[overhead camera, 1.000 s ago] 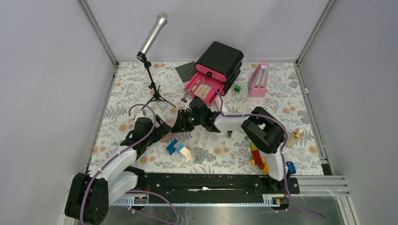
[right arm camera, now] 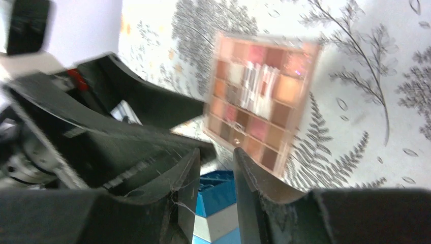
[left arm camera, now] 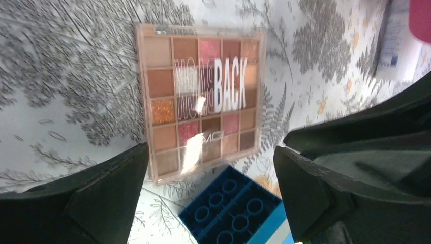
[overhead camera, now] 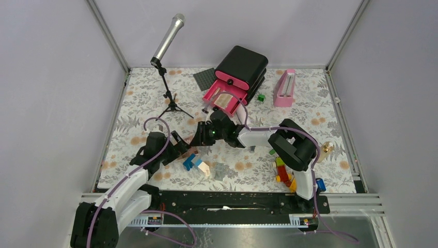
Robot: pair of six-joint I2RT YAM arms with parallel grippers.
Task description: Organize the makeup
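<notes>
A clear-lidded eyeshadow palette [left arm camera: 203, 91] with rows of brown and pink shades is at the left-centre of the table, partly covered by my grippers from above. My left gripper is open, its fingers spread beside the palette's near part. Close by on the right is my right gripper, its fingers only a narrow gap apart. Nothing shows clearly between them; a blue block appears through the gap. In the left wrist view, bare table separates the right fingertips [left arm camera: 297, 140] from the palette's right edge.
The black organizer [overhead camera: 243, 64] has its pink drawer [overhead camera: 239, 94] pulled out. Blue-and-white blocks [overhead camera: 196, 162] lie just in front of the grippers. A microphone stand [overhead camera: 168, 95] rises behind the left arm; a pink metronome-shaped item [overhead camera: 284, 95] is at the back right, toy bricks [overhead camera: 282, 174] at the front right.
My left gripper has shifted slightly toward the table's front edge and right, closer to the right gripper. The right gripper has barely moved.
</notes>
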